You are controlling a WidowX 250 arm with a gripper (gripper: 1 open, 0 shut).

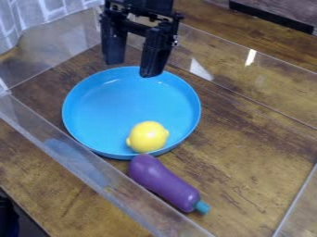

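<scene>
My black gripper [133, 54] hangs at the top centre, open, its two fingers wide apart with nothing between them, above the far edge of a blue round dish [89, 111]. A yellow lemon-like toy [147, 137] lies in the near part of the dish. A purple eggplant-like toy [162, 182] with a teal tip lies on the wooden floor in front of the dish, toward the right.
Clear plastic walls border the wooden surface [247, 130] on the left, at the back and on the near right. The wood to the right of the dish is bare.
</scene>
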